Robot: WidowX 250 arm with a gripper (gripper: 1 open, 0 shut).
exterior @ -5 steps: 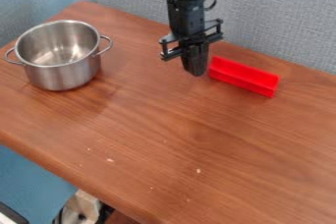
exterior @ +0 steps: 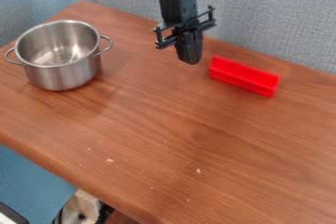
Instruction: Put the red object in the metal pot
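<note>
A long red block [exterior: 245, 77] lies on the wooden table toward the back right. The metal pot [exterior: 59, 63], empty with two side handles, stands upright at the back left. My black gripper [exterior: 191, 57] points down just left of the red block's near-left end, apart from it and slightly higher. Its fingers are too small and dark here to show whether they are spread or closed. The red block is not in it.
Wide bare table [exterior: 157, 149] fills the middle and front. A grey padded wall [exterior: 269, 17] rises close behind the gripper and red block. A partly seen object [exterior: 85, 206] sits below the table's front-left edge.
The gripper has risen slightly and shifted a little left, away from the red block. The block and the pot have stayed put.
</note>
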